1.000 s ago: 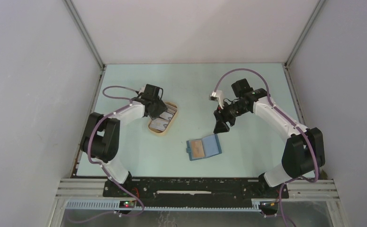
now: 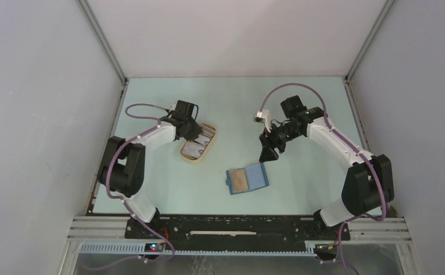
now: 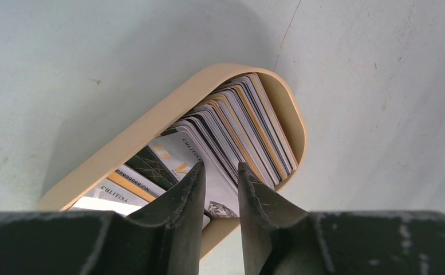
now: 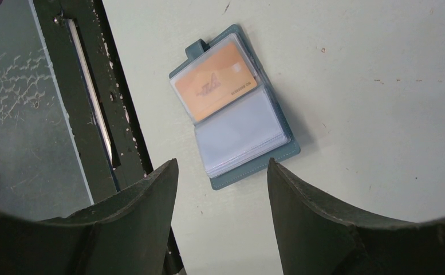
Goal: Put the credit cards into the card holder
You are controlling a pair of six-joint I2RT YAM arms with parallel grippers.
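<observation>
Inside the tan oval tray, several cards lean in a stack, with a few more lying flatter at the near end. My left gripper is over the tray with its fingers part open, the fingertips close above the front cards of the stack. Whether they touch a card I cannot tell. The card holder lies unfolded on the table, blue-grey with clear pockets; an orange card sits in one pocket, while the other pocket looks pale. Above and beside the holder, my right gripper stands open and empty.
Clear table lies between the tan tray and the card holder. A dark rail runs along the table's front edge.
My left gripper's fingers have drawn closer together over the tray. The right arm, the tray and the card holder have stayed put.
</observation>
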